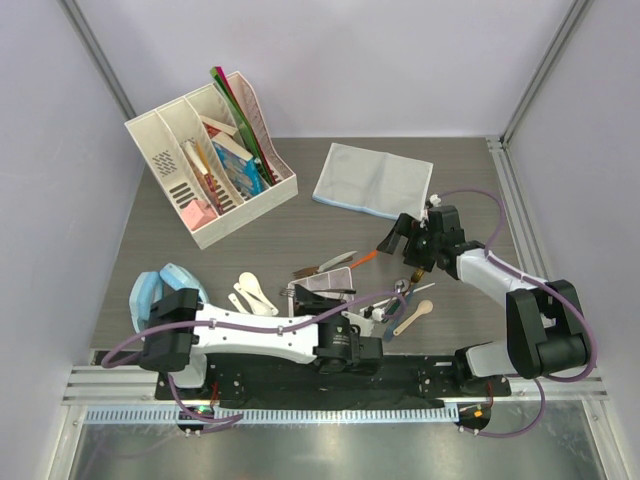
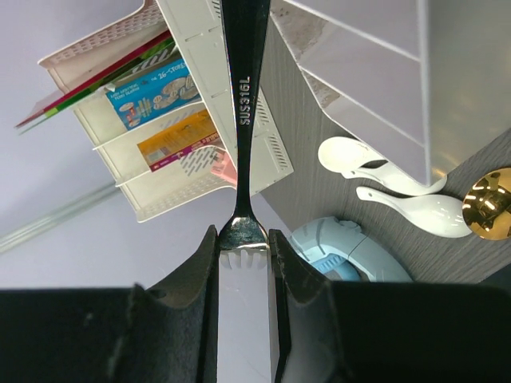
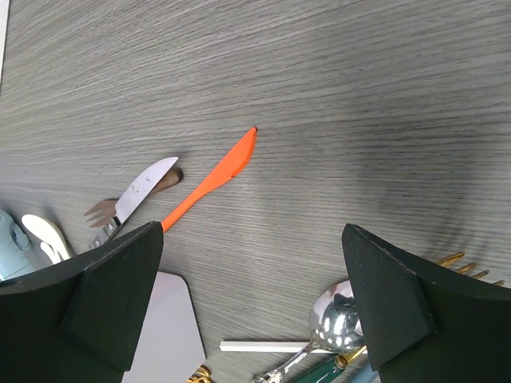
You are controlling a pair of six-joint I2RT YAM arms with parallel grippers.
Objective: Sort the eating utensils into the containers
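In the left wrist view my left gripper is closed round the head end of a steel fork (image 2: 244, 120), beside a compartmented container (image 2: 425, 88); in the top view it is over the lower middle of the table. White spoons (image 2: 423, 214) and a gold spoon (image 2: 489, 203) lie below it. My right gripper hangs open above an orange knife (image 3: 209, 179), a metal knife (image 3: 140, 191), a wooden fork (image 3: 104, 211) and a steel spoon (image 3: 331, 319), holding nothing.
A white organizer (image 1: 160, 150) with boxes stands back left. A folded white cloth (image 1: 370, 180) lies at the back. A pair of blue headphones is at the left. Table space behind the utensils is bare.
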